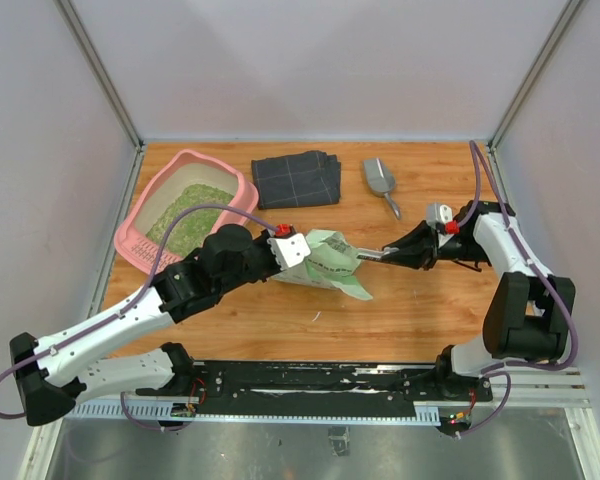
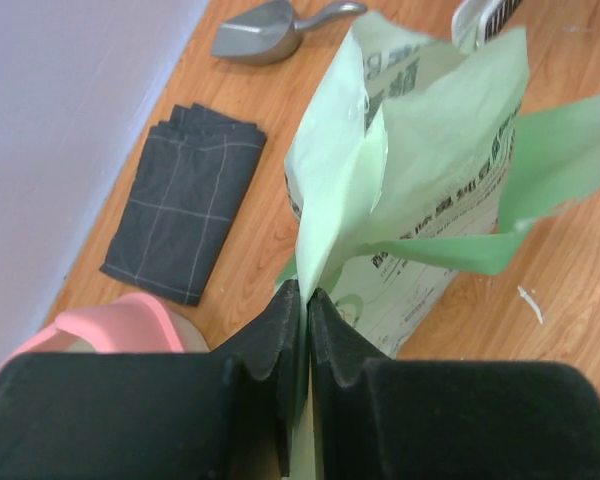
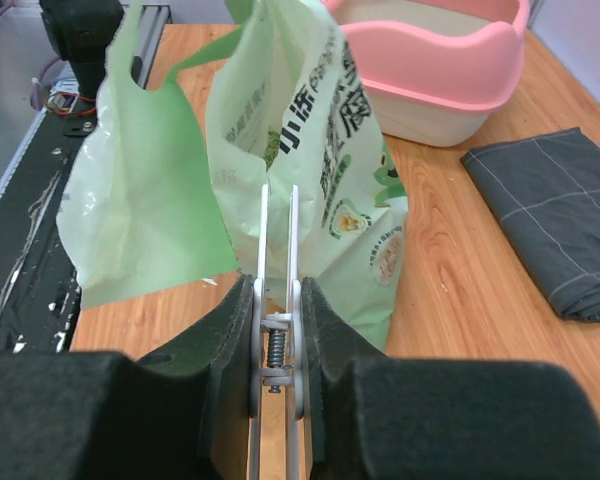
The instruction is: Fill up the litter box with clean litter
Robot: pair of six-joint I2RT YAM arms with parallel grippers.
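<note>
A pale green litter bag (image 1: 330,265) with torn, open top lies mid-table. My left gripper pinches the bag's crumpled edge. My right gripper is shut on a long metal tool (image 3: 293,230), like scissors or tongs, whose tips touch or nearly touch the bag (image 3: 350,250). The pink litter box (image 1: 130,240) at the upper left holds green litter (image 1: 185,205).
A folded dark cloth (image 1: 295,180) lies at the back centre, with a grey scoop (image 1: 378,178) to its right. The table's front right area is clear.
</note>
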